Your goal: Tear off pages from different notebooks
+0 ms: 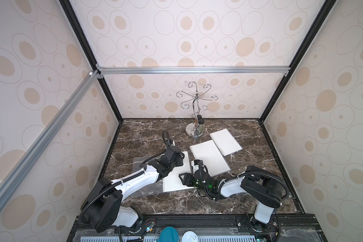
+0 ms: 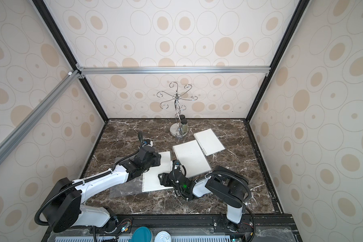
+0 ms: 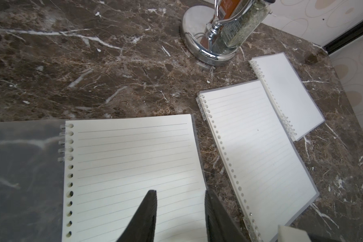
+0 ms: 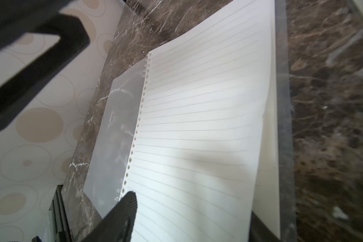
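A spiral notebook point(image 3: 133, 161) with lined pages lies open, its clear cover point(image 4: 113, 109) folded flat to the left. The right edge of its top page point(image 4: 213, 129) is lifted off the sheets below. My right gripper is open around that edge: one finger point(image 4: 123, 213) is above the page, the other partly hidden behind it. Over the notebook's upper part, my left gripper hangs open with nothing between its fingers. A second lined notebook point(image 3: 258, 149) and a smaller blank one point(image 3: 288, 92) lie to the right.
A chrome stand point(image 1: 195, 129) with jars at its base rises behind the notebooks. Bare marble table point(image 1: 149, 137) is free at the back left. Both arms reach in low over the front, their grippers close together.
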